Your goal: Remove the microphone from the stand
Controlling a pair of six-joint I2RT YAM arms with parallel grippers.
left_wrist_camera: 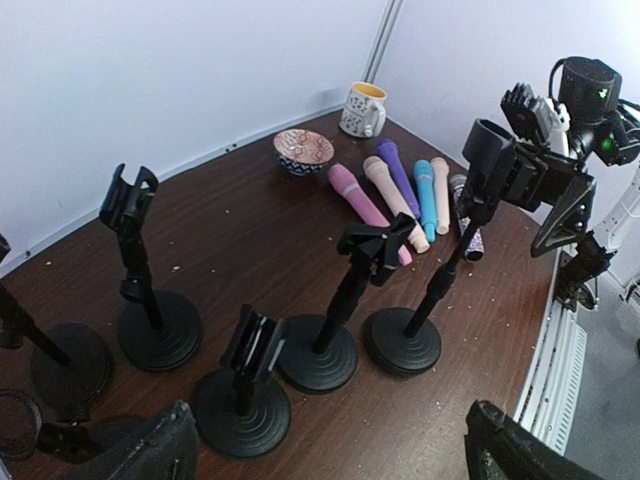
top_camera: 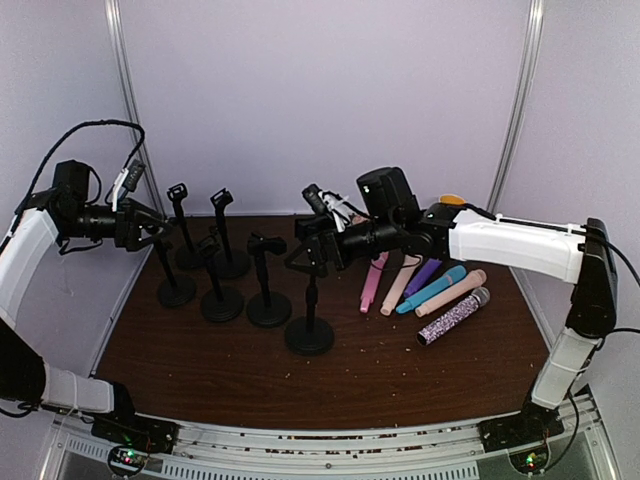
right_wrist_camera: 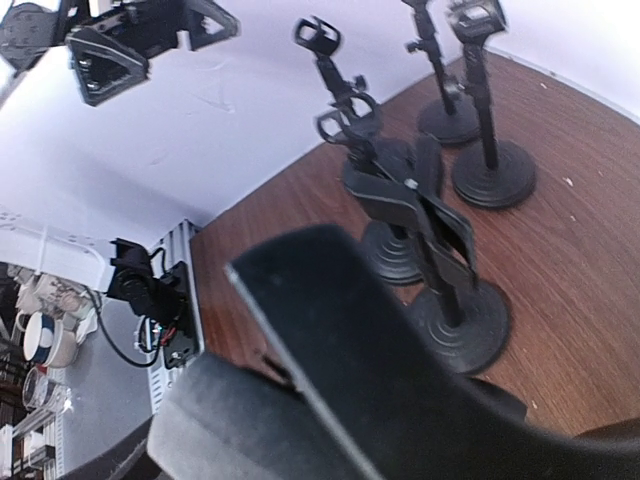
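Several empty black microphone stands, among them one at the front [top_camera: 309, 336] under my right gripper [top_camera: 310, 255], others to its left [top_camera: 268, 308]. In the right wrist view that stand's holder [right_wrist_camera: 310, 330] fills the foreground; in the left wrist view it tops a tall stem [left_wrist_camera: 490, 160]. My right gripper is open at its top. My left gripper [top_camera: 145, 228] hangs open above the left stands, nothing between its fingers. Loose microphones [top_camera: 452, 318] in pink, blue, purple and glitter lie on the right of the table.
A mug [left_wrist_camera: 362, 110] and patterned bowl [left_wrist_camera: 303, 150] stand at the back right. The front of the wooden table [top_camera: 220, 380] is otherwise clear. White walls enclose the back and sides.
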